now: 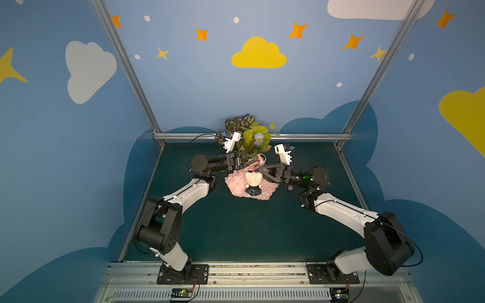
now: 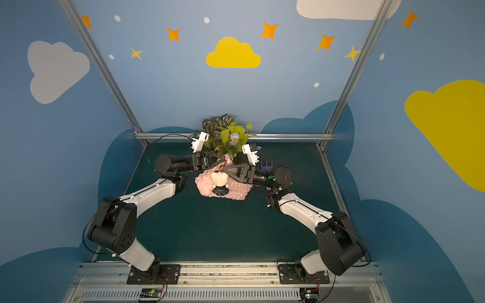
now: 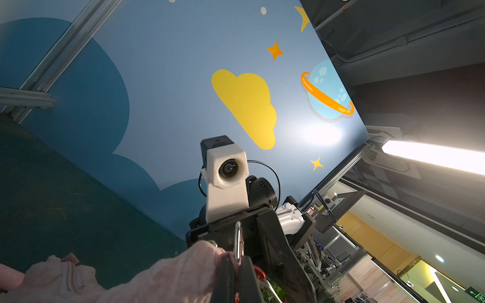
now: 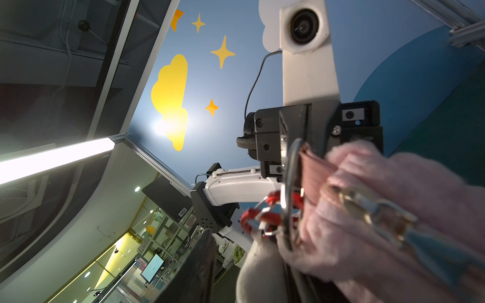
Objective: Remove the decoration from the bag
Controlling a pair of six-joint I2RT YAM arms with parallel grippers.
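Observation:
The pink fluffy bag lies at the middle of the table. On top of it rests the decoration, a cream plush figure with a dark skirt. Red loops and a metal ring show at the figure's top end, beside the bag's pink fabric. My left gripper is shut at the bag's upper edge. Metal rises at its fingertips, but whether it is pinched cannot be told. Close by on the right, my right gripper stands part open, with the plush figure near its left finger.
Green potted leaves with a pale blue flower stand right behind the bag. A purple fork-shaped thing lies beyond the right arm. A metal zipper slider with a pull tab sits on the bag fabric. The front of the table is clear.

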